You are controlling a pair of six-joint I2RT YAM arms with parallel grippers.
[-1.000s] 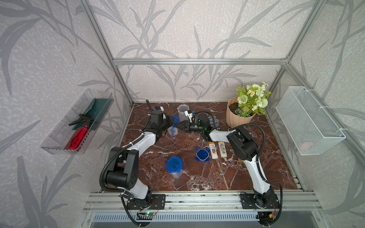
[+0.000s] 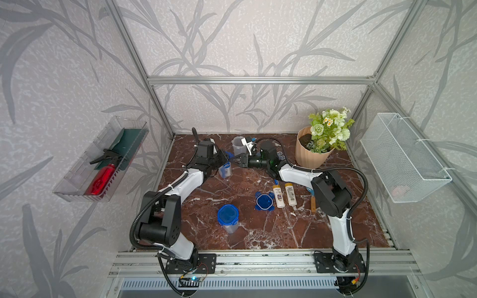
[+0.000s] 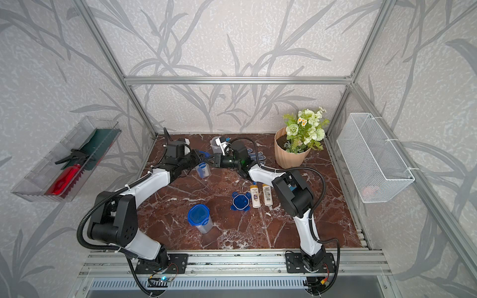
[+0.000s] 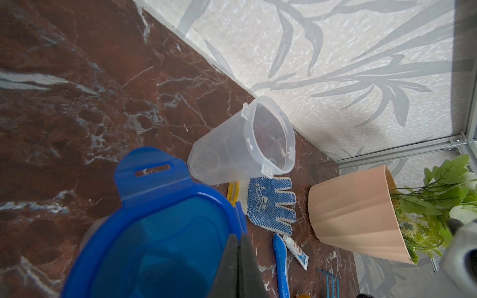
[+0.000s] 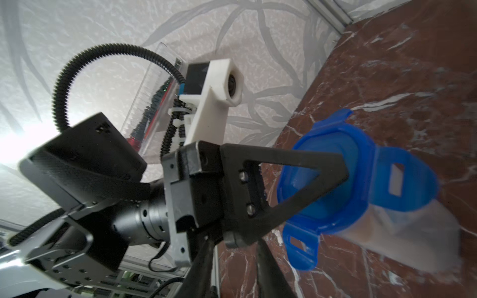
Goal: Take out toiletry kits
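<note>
A clear container with a blue lid is at the back left of the table, beneath the two grippers. My left gripper is shut at the lid's rim; whether the thin edge is between its fingers cannot be told. In the right wrist view the left gripper's dark frame covers part of the lid. My right gripper stands part open beside the container, its fingers apart with nothing seen between them. What is inside the lidded container is hidden.
Behind stands an open clear container, with a blue-dotted glove, small tube and flowerpot nearby. Another blue-lidded container, a loose blue lid and two bottles occupy the front. The front right is mostly clear.
My right arm's elbow has shifted right, and its gripper has moved up. The lidded container has shifted a little. My left arm stays nearly still.
</note>
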